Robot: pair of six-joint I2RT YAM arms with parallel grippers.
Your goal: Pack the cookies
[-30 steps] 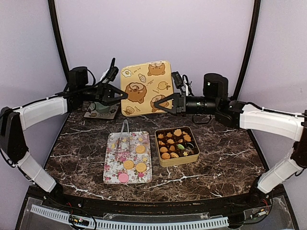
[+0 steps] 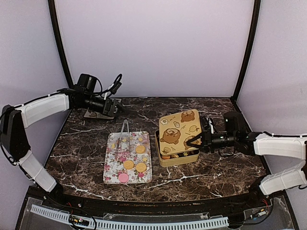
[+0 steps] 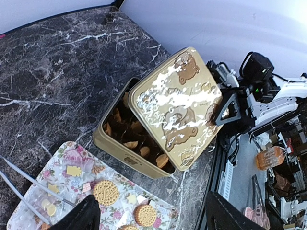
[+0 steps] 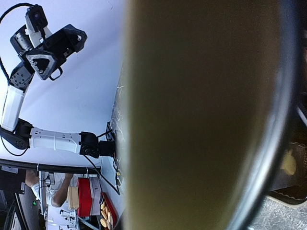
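Note:
The cookie tin (image 2: 178,161) stands right of centre, its inside partly covered by the patterned lid (image 2: 175,132). In the left wrist view the lid (image 3: 177,108) lies tilted and shifted across the tin (image 3: 129,158), and cookies (image 3: 130,144) show in the gap. My right gripper (image 2: 196,140) has its fingers around the lid's right edge; how tightly they close on it does not show. The lid's side (image 4: 201,115) fills much of the right wrist view. At the back left, above the table, my left gripper (image 2: 113,105) is open and empty.
Left of the tin lies a floral tray (image 2: 115,165) with several cookies (image 2: 141,167) and metal tongs (image 2: 125,134) on it. A flat grey piece (image 2: 91,115) rests at the back left. Table space behind the tin is free.
My right gripper has brought the lid down and to the right, from upright in the air to leaning over the tin. The left gripper has shifted slightly downward.

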